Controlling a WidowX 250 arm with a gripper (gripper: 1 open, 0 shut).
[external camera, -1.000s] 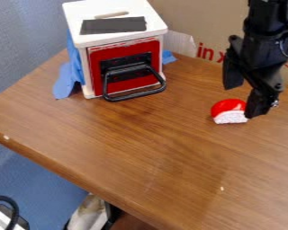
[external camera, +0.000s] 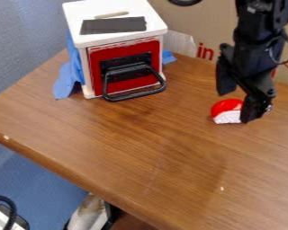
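Observation:
My black gripper (external camera: 243, 96) hangs at the right of the view over the table, above and around the back of a red and white object (external camera: 227, 111) lying on the wood. Whether its fingers are open or shut is hard to tell. At the upper left stands a small white box appliance with a red front (external camera: 121, 61), a black handle bar (external camera: 134, 92) at its front and a dark pad on top.
A blue cloth (external camera: 65, 79) lies beside and behind the appliance. The wooden table (external camera: 122, 153) is clear in the middle and front. A cardboard panel stands at the back. The table's left edge drops to a blue floor.
My gripper has shifted slightly to the left over the last second. The red and white object and the appliance look unmoved.

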